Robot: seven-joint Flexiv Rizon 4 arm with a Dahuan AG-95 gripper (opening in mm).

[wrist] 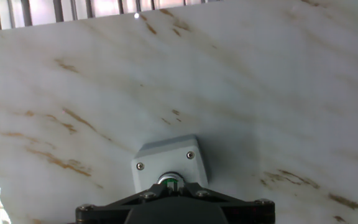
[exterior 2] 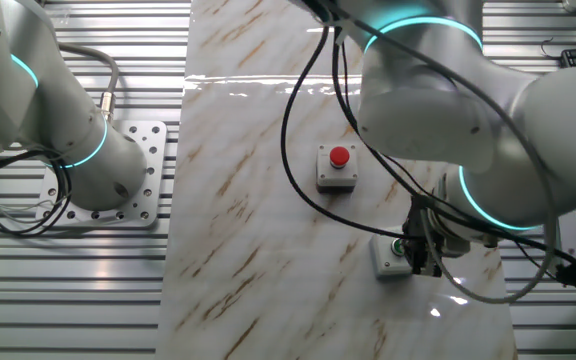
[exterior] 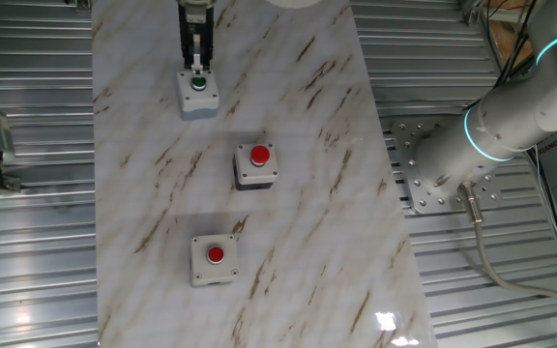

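A light grey box with a green button (exterior: 198,84) sits on the marble table near its far end in exterior view 1. My gripper (exterior: 197,67) points down over that button, its fingers together with nothing seen between them. In the wrist view the fingertips of the gripper overlap the green button and its metal ring at the front of the box (wrist: 169,158). Whether they touch the button or hover just above cannot be told. Exterior view 2 shows the box (exterior 2: 390,262) partly behind the gripper.
A box with a large red button (exterior: 260,155) stands mid-table, and another with a smaller red button (exterior: 217,254) lies nearer the front. The marble table (exterior: 327,242) is otherwise clear. A grey arm base (exterior: 453,159) stands at the right; cables (exterior 2: 293,130) hang across exterior view 2.
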